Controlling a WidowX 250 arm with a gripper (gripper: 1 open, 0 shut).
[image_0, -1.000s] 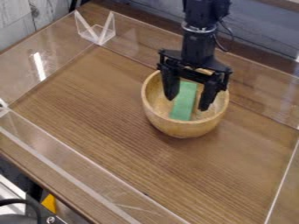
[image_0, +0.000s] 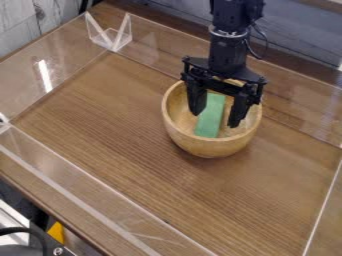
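My black gripper (image_0: 218, 101) is open, its two fingers reaching down into a round yellow-tan bowl (image_0: 211, 144) at the centre right of the camera view. A green oblong object (image_0: 209, 121) lies in the bowl between the fingers. Whether the fingertips touch it is hard to tell.
The wooden table (image_0: 94, 150) is mostly clear, especially on the left and at the front. A clear V-shaped plastic piece (image_0: 107, 36) stands at the upper left. Dark cables and a small yellow item lie off the lower left edge.
The gripper and arm have shifted very slightly within the bowl. The bowl and green object look nearly unchanged.
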